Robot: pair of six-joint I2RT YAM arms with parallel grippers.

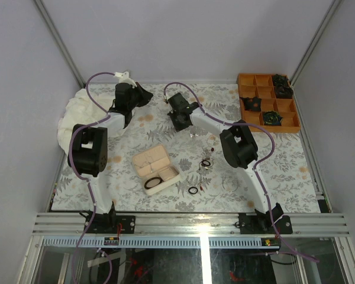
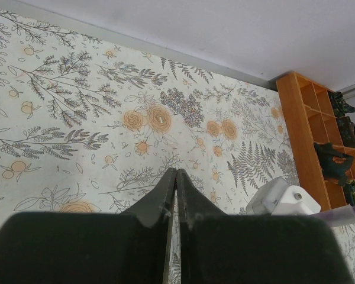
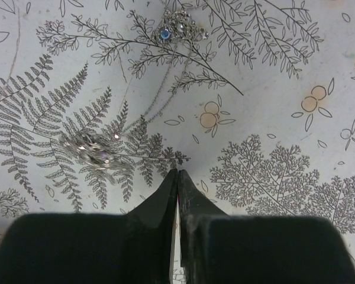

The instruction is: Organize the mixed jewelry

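In the right wrist view the silver necklace pendant cluster (image 3: 94,152) lies on the cloth, left of my right gripper and outside its fingers. That gripper is shut, tip to tip, with nothing between. A thin chain (image 3: 160,92) leads up from the cluster to a second silver bunch with a blue stone (image 3: 180,28). From above, the right gripper (image 1: 176,127) covers this jewelry. My left gripper is shut and empty over bare cloth at the back left. More mixed jewelry (image 1: 206,164) lies mid-table.
An orange compartment tray (image 1: 266,127) with dark pouches stands at the back right. The open cream jewelry box (image 1: 161,188) holds a black ring-shaped item. A black ring (image 1: 193,190) lies beside it. White cloth (image 1: 77,115) is bunched at far left.
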